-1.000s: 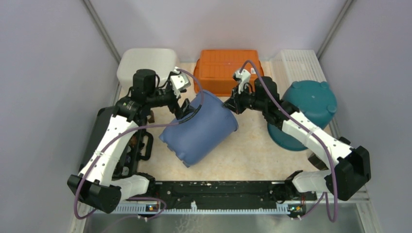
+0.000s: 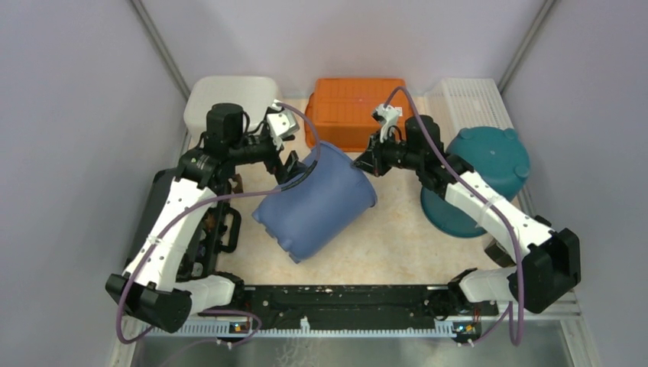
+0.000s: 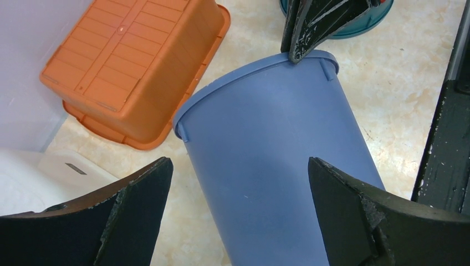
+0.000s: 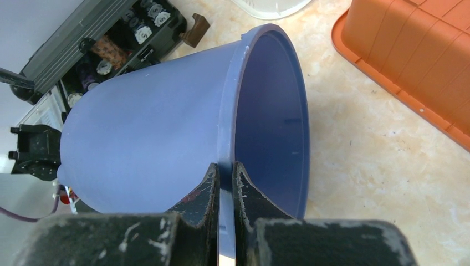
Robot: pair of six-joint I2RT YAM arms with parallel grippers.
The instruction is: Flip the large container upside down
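Observation:
The large blue container [image 2: 317,202] lies on its side on the table, its mouth toward the back right and its base toward the front left. My right gripper is shut on the container's rim, one finger on the outer wall and the other inside the mouth. In the left wrist view the same rim [image 3: 244,72] has the right gripper's dark tips on it. My left gripper stands open above the side of the container, nothing between its fingers. Whether its tips touch the wall I cannot tell.
Behind stands an orange bin [image 2: 355,115], with a white bin [image 2: 229,99] to its left. An upturned teal tub [image 2: 489,164] takes up the right. A black toolbox [image 2: 164,206] with loose items is on the left. Bare table [image 2: 405,237] shows right of the container.
The left wrist has risen slightly toward the back. The right arm has shifted a little toward the back right, and the container has barely moved with it.

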